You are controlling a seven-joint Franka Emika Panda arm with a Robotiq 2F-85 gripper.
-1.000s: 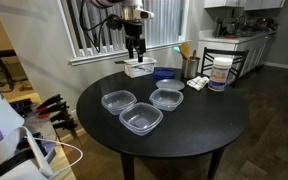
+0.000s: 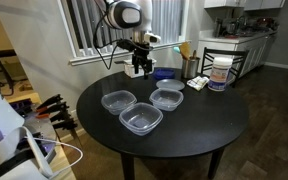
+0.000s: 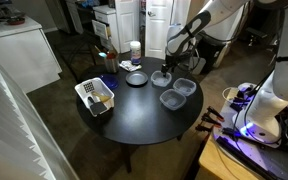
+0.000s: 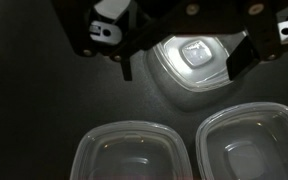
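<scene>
Three clear plastic containers stand on the black table: a left one (image 2: 118, 101), a front one (image 2: 141, 118) and a right one (image 2: 167, 99). Behind them lies a shallow clear piece (image 2: 169, 84), a lid or tray. My gripper (image 3: 167, 69) hangs over the container group in the second exterior view. Its fingers (image 4: 126, 68) are spread wide in the wrist view, where my open gripper has one container (image 4: 192, 55) beyond it. Two more containers (image 4: 134, 155) are at the bottom of that view. Nothing is held; height above the table is unclear.
A white tub with a label (image 2: 220, 72), a utensil crock (image 2: 191, 67) and a blue bowl (image 2: 164, 74) stand along the far side. A white basket (image 3: 96, 96) holds small items. The table's right part (image 2: 209, 115) is bare.
In exterior view 1 the arm is lower and closer to the containers than about a second ago. It is lower now than about a second ago. The containers remain where they were.
</scene>
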